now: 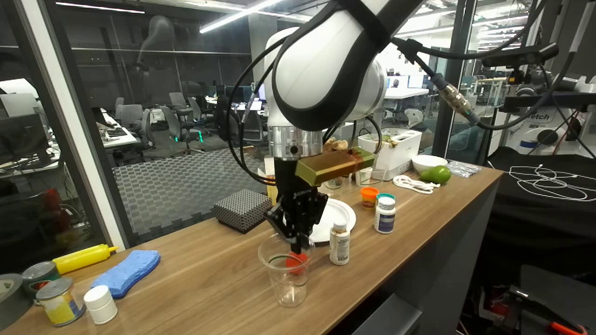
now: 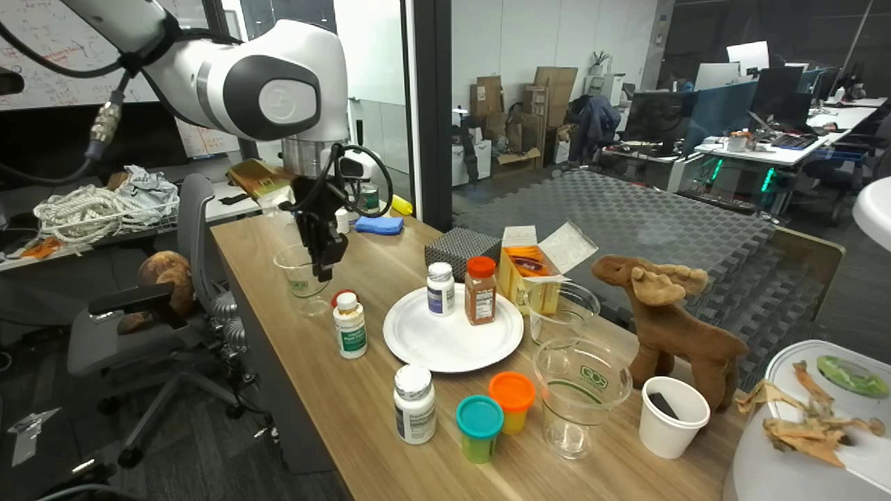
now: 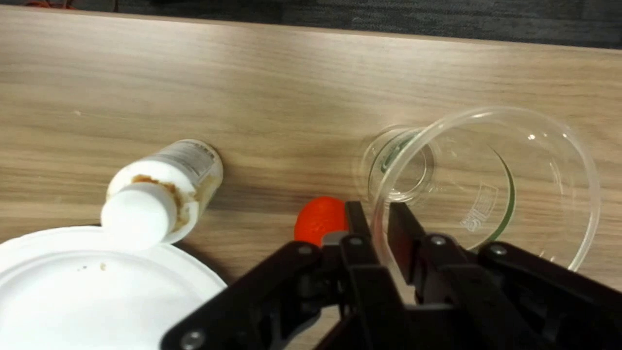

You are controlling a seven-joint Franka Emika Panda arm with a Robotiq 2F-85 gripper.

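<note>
A clear plastic cup (image 1: pixel 290 290) with a green band is upright near the table's front edge. My gripper is shut on the cup's rim, one of its fingers (image 3: pixel 403 230) inside the cup and the other outside, as the wrist view shows. In exterior view 2 the cup (image 2: pixel 298 282) hangs at or just above the wood; I cannot tell whether its base touches. A round red object (image 3: pixel 320 220) lies beside the cup, partly covered by the gripper. From exterior view 1 it shows through the cup wall.
A white-capped bottle (image 3: pixel 140 213) stands close by, next to a white plate (image 2: pixel 455 355) bearing two containers. A black textured block (image 1: pixel 243 210) sits behind. A blue sponge (image 1: pixel 127 271) and several cans lie left; the wood between is free.
</note>
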